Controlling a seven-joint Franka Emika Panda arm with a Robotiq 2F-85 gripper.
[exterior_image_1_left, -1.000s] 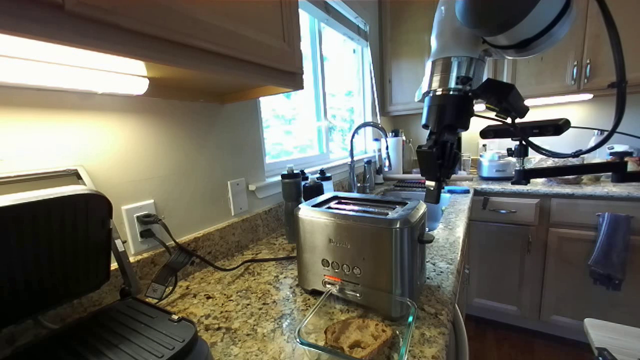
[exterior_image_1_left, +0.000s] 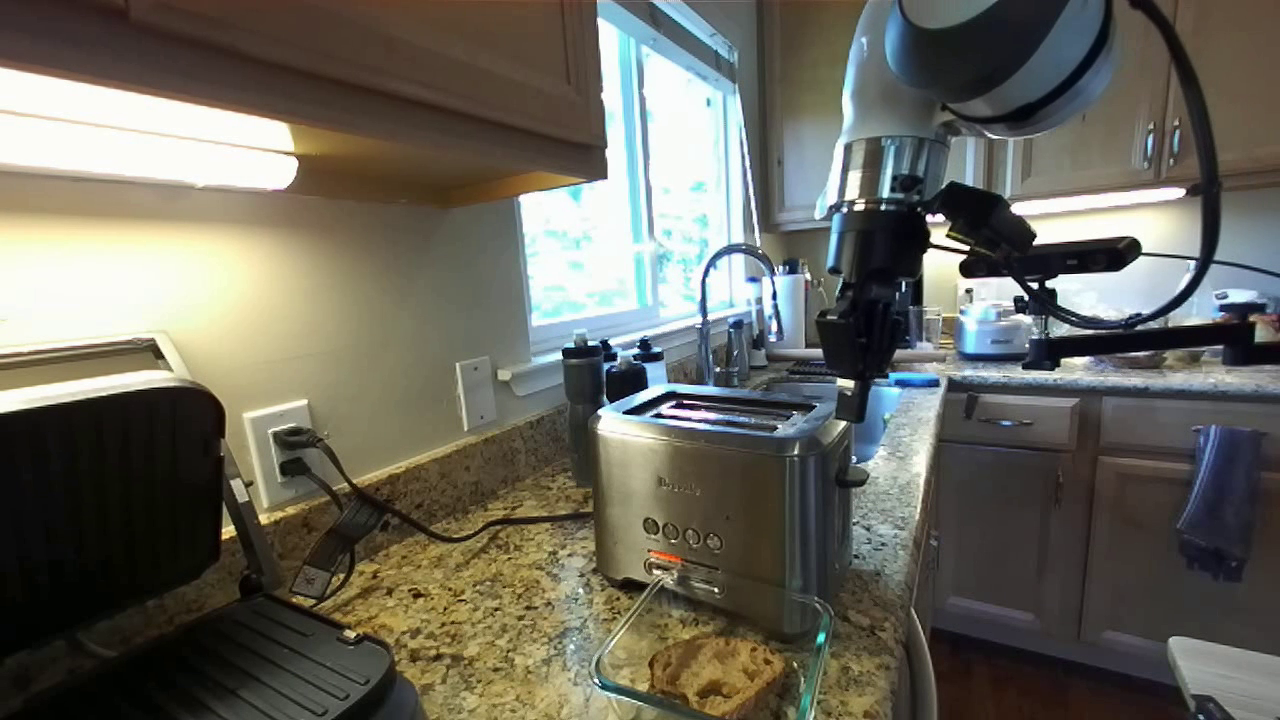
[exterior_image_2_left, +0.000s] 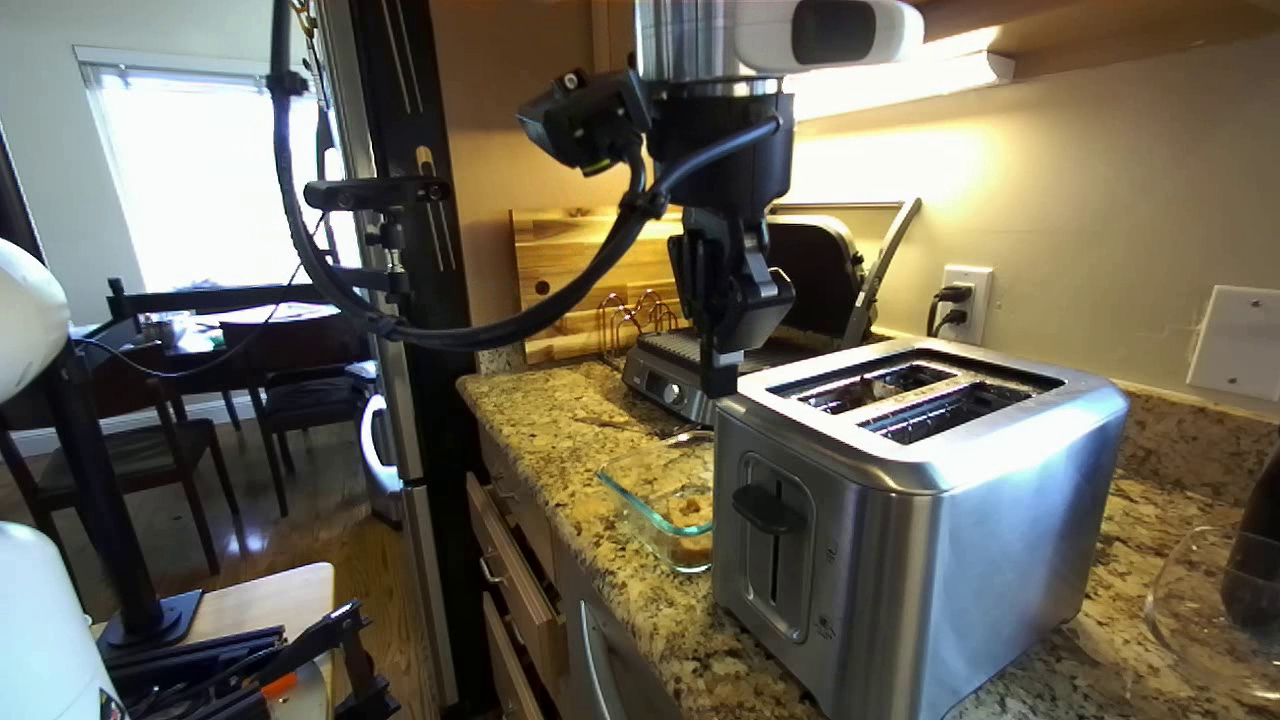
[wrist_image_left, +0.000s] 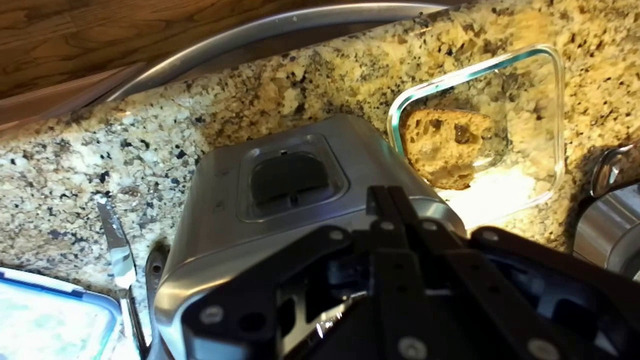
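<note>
A steel two-slot toaster (exterior_image_1_left: 720, 504) stands on the granite counter, its black lever (exterior_image_2_left: 768, 509) high in the slot on the end face. In exterior view 2 its top slots (exterior_image_2_left: 924, 402) are visible, with something dark inside the farther one. My gripper is shut, with nothing showing between its fingers. It points down near the lever-side end of the toaster's top, in exterior view 1 close to the upper edge; whether it touches the metal I cannot tell. A bread slice (wrist_image_left: 447, 144) lies in the clear glass dish (wrist_image_left: 561, 114) beside the toaster.
An open grill (exterior_image_1_left: 276, 648) stands at the near left in exterior view 1. Dark bottles (exterior_image_1_left: 584, 402) are behind the toaster by the wall. In the wrist view a knife (wrist_image_left: 117, 246) and a blue-rimmed container (wrist_image_left: 60, 285) lie on the other side.
My arm has moved left and lower in exterior view 1, bringing the gripper from just above and beside the toaster's end down to its top edge. Toaster, dish and bread are unmoved.
</note>
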